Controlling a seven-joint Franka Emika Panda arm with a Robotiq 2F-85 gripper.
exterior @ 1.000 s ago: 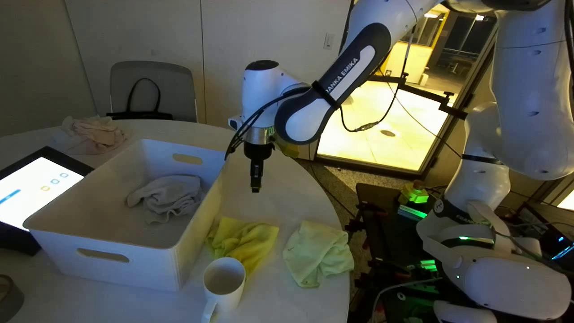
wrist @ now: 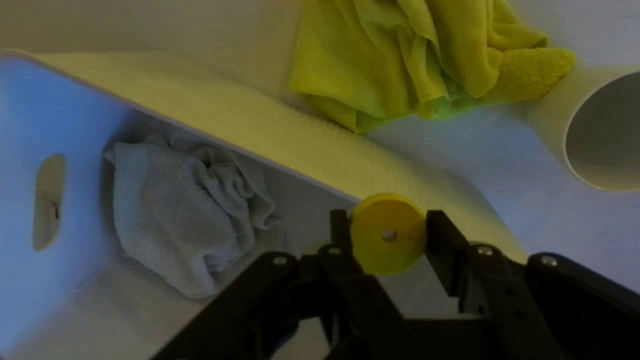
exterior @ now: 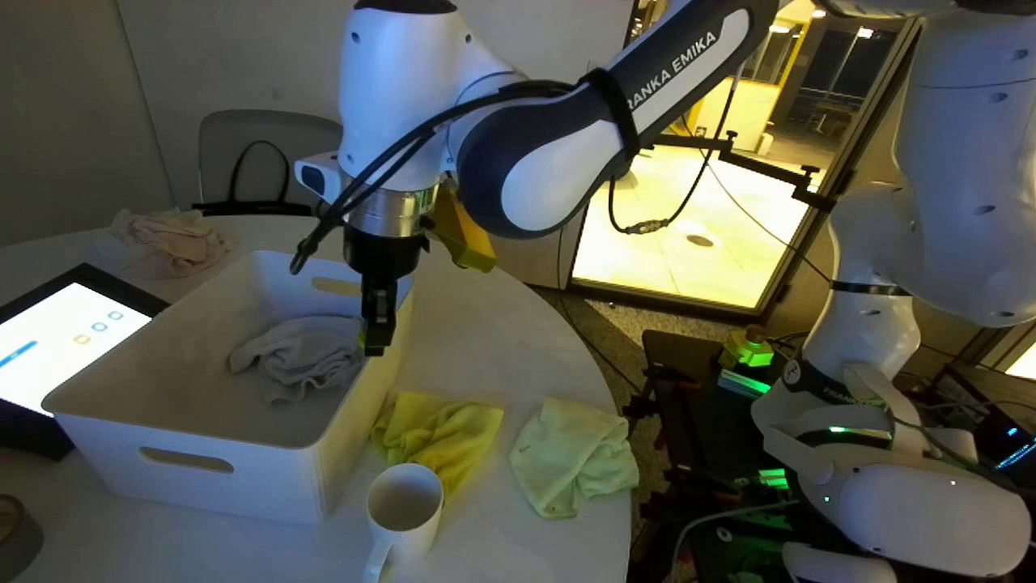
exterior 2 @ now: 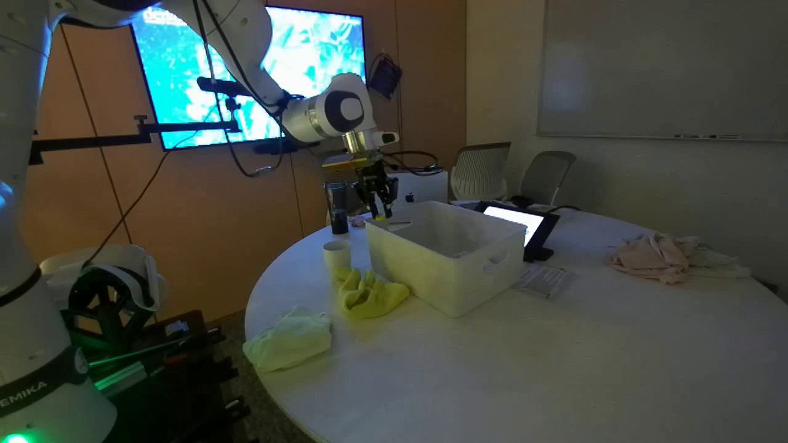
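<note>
Between the fingertips of my gripper is a small yellow disc (wrist: 384,255) with a hole in its middle; the gripper is shut on it. In exterior view 1 the gripper (exterior: 376,340) hangs over the inner side of the white bin's right wall, above the rim's height or close to it. The white bin (exterior: 228,486) stands on the table. A crumpled grey-white cloth (wrist: 180,210) lies on its floor, apart from my fingers. In exterior view 2 only a sliver of yellow shows under the gripper (exterior 2: 384,210).
A yellow cloth (exterior: 439,434) and a white mug (exterior: 405,510) sit close beside the bin. Farther right lies a pale green cloth (exterior: 573,458). A lit tablet (exterior: 68,330) stands against the bin's other side, and a pinkish cloth (exterior 2: 650,258) lies farther off.
My gripper has moved left in exterior view 1, from over the bare table beyond the bin's right wall to over the bin. The bin, cloths and mug have stayed put.
</note>
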